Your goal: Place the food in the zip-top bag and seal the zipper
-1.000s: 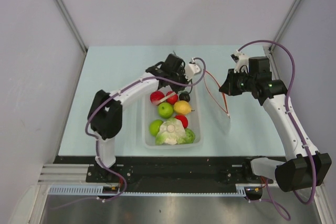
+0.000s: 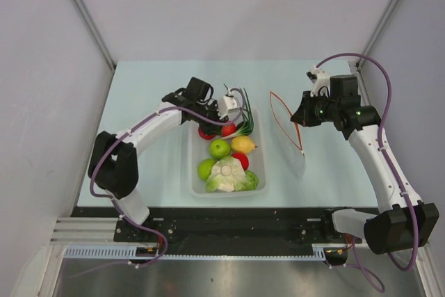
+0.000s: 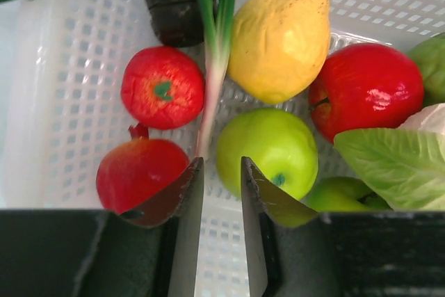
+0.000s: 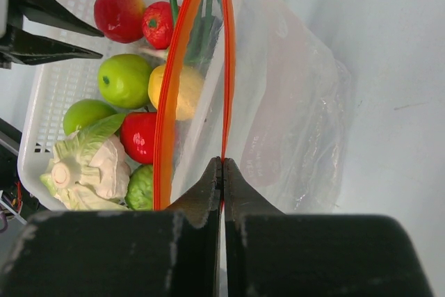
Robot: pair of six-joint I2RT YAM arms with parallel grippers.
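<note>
My left gripper hovers over the white crate (image 3: 42, 102), its fingers apart with nothing visible between them. Below it are a red fruit (image 3: 142, 175), green apple (image 3: 268, 144), spring onion (image 3: 215, 67), red tomato (image 3: 160, 81), yellow pear (image 3: 274, 39), red apple (image 3: 365, 85), dark vegetable (image 3: 170, 8) and leafy vegetable (image 3: 386, 165). My right gripper is shut on the orange zipper edge of the clear bag (image 4: 292, 123), which stands open right of the crate.
The pale table (image 2: 139, 179) is clear left of the crate. The right wrist view also shows a cauliflower (image 4: 87, 175) and a green cabbage (image 4: 141, 189) at the crate's near end.
My left gripper has moved leftward and toward the near side, away from the crate's far right corner. The spring onion shifted there over the dark vegetable. My right arm is still.
</note>
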